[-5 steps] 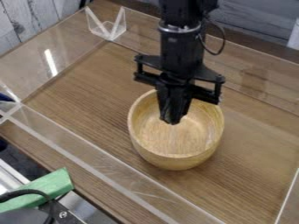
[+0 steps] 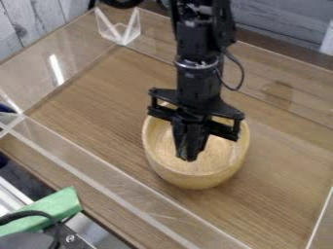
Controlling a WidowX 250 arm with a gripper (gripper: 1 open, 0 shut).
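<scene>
A round, light tan bowl [image 2: 211, 167] sits on the wooden table in the middle of the view. My black gripper [image 2: 190, 146] hangs from above over and down into the bowl, its tip over the bowl's interior. The gripper looks shut, with nothing visible between its fingers. The dark arm body hides the bowl's back part.
Wooden table [image 2: 92, 107] with clear room to the left and right. A clear plastic holder [image 2: 117, 27] stands at the back left. A green object [image 2: 29, 219] with black cables lies off the table at the lower left. Walls border the back.
The arm has come down and slightly left, its gripper lower in the bowl than a second ago. The bowl looks about where it was.
</scene>
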